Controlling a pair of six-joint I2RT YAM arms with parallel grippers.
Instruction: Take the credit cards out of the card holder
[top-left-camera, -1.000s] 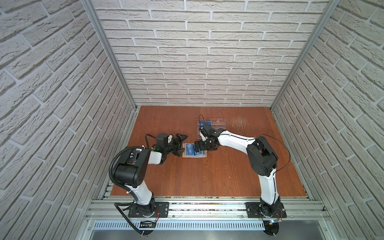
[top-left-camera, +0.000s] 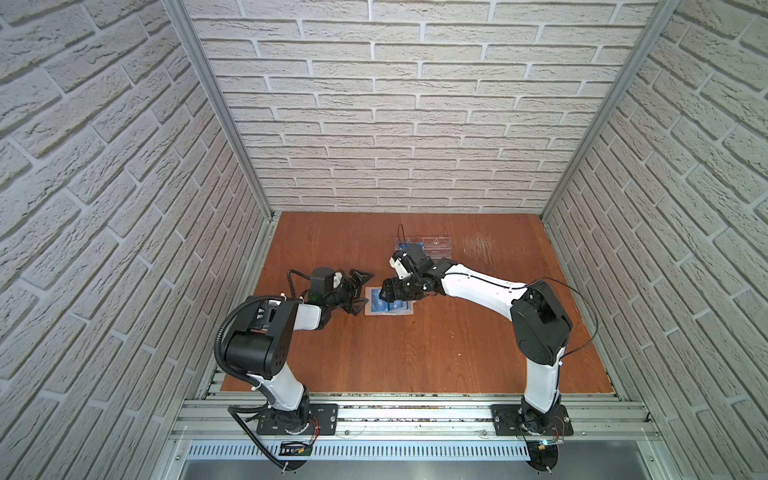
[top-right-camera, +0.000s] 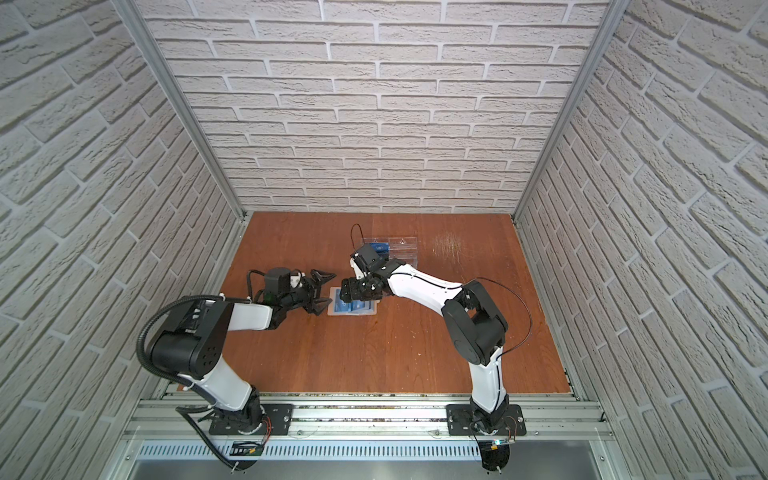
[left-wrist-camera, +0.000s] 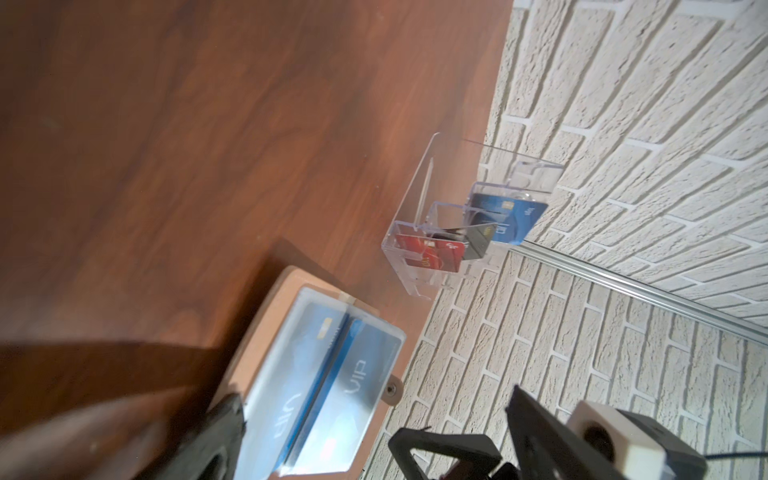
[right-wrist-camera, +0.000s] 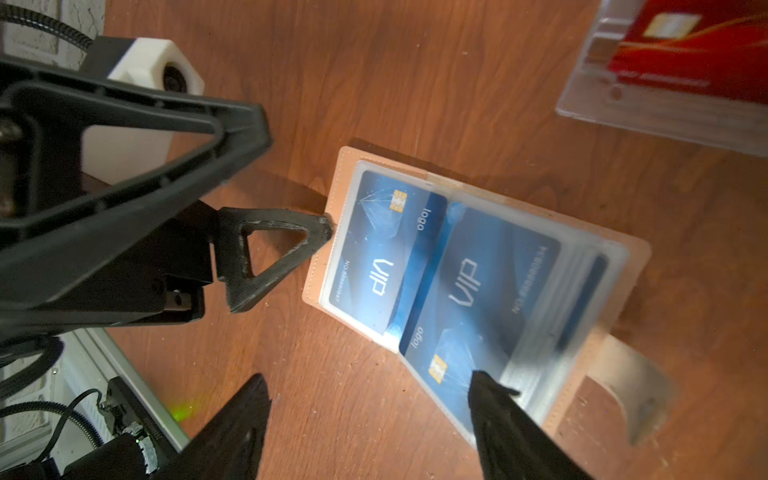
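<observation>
The card holder (right-wrist-camera: 320, 276) lies unfolded and flat on the table, tan-edged with clear sleeves. In the right wrist view a blue VIP card (right-wrist-camera: 380, 248) fills its left sleeve and a second blue VIP card (right-wrist-camera: 488, 280) its right sleeve. My right gripper is above the holder with its fingers apart and nothing between them. My left gripper stands open at the holder's left edge, also empty; one of its fingers (right-wrist-camera: 280, 240) shows beside that edge in the right wrist view.
Behind the holder stands a clear acrylic rack (left-wrist-camera: 400, 240) with a red card (left-wrist-camera: 432, 252), a dark card and a blue card (left-wrist-camera: 512, 214) in its slots. Bare table (top-left-camera: 384, 352) lies in front. The two grippers are close together.
The left arm has barely moved, and the holder lies where it was.
</observation>
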